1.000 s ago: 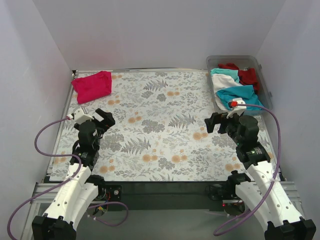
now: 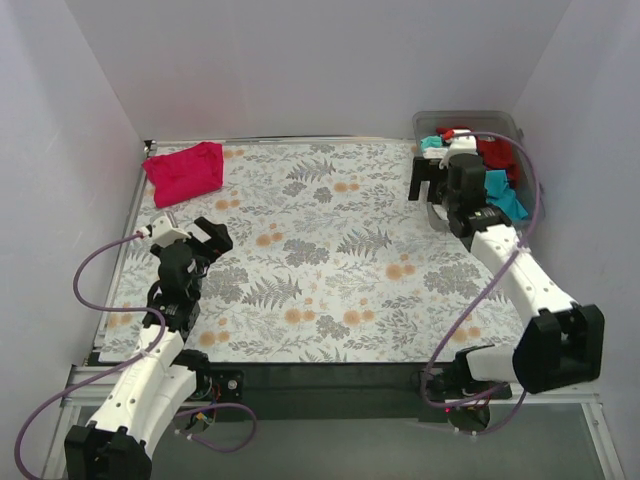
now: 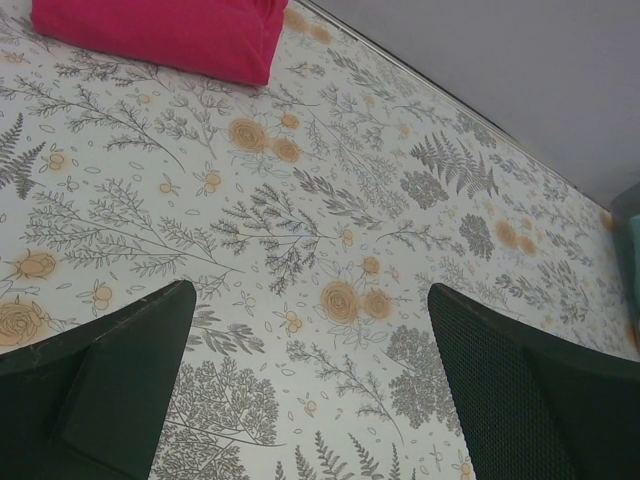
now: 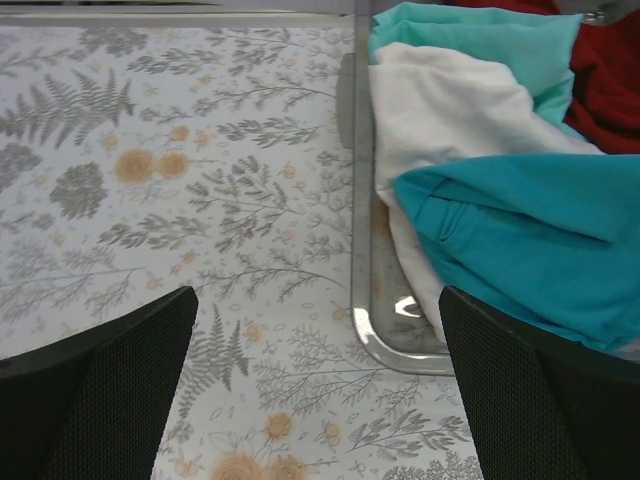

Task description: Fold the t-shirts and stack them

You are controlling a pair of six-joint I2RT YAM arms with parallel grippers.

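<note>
A folded red t-shirt (image 2: 185, 173) lies flat at the table's far left corner; its near edge also shows at the top of the left wrist view. In a grey bin (image 2: 463, 121) at the far right are loose t-shirts: a blue one (image 4: 530, 235), a white one (image 4: 450, 100), a light teal one (image 4: 480, 45) and a dark red one (image 4: 615, 80). My right gripper (image 2: 428, 178) stands open at the bin's left side, nothing between its fingers. Over the table's left part, nearer me than the red shirt, my left gripper (image 2: 208, 240) is open and empty.
The patterned tabletop (image 2: 320, 260) is bare through the middle. The bin's raised rim (image 4: 363, 200) runs close by my right gripper. Walls close in the table at the back and both sides.
The right arm has moved forward from the table's right part to the bin, its gripper still open. My left arm has hardly moved, and the red shirt lies as before.
</note>
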